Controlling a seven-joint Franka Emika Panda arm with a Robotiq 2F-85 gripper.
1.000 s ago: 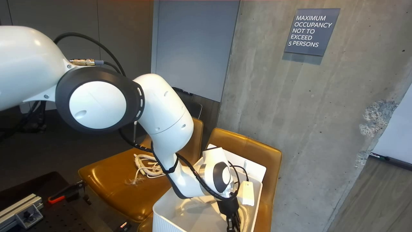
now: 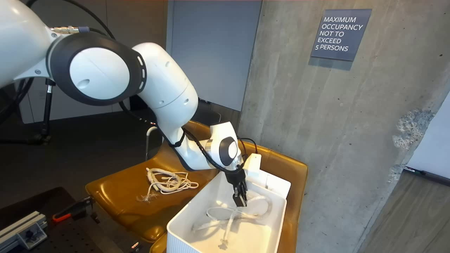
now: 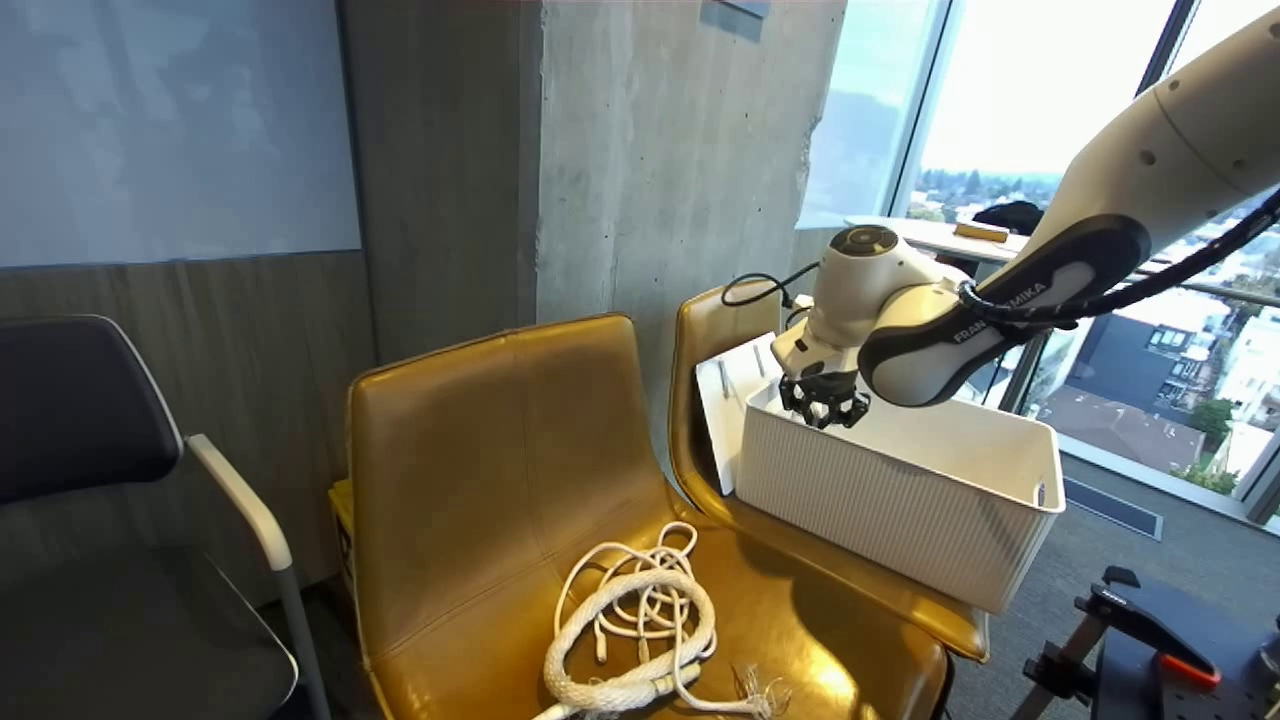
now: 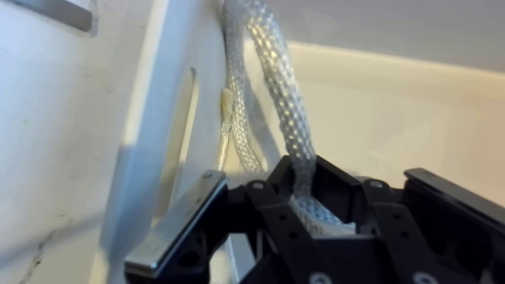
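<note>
My gripper is shut on a thick white braided rope (image 4: 282,90), which runs between its dark fingers and arches up toward the top of the wrist view. Exterior view 1 has the gripper (image 2: 240,196) over the inside of the white bin (image 2: 185,215), near its back end. White rope (image 2: 229,225) lies in loops on the bin floor; whether it is all one piece I cannot tell. In exterior view 2 the gripper (image 3: 824,408) is at the bin's left end, and the bin's ribbed wall (image 3: 876,510) hides its contents.
A second coil of white rope (image 3: 630,654) rests on the tan chair (image 3: 492,480) beside the bin. White panels (image 2: 278,184) stand behind the bin's back end. A dark bench with a red-marked clamp (image 2: 69,213) is at lower left. The bin's near part is free of the arm.
The arm has risen, and the gripper has moved up and slightly left in exterior view 1, from deep in the bin to higher above its floor. More rope shows on the bin floor.
</note>
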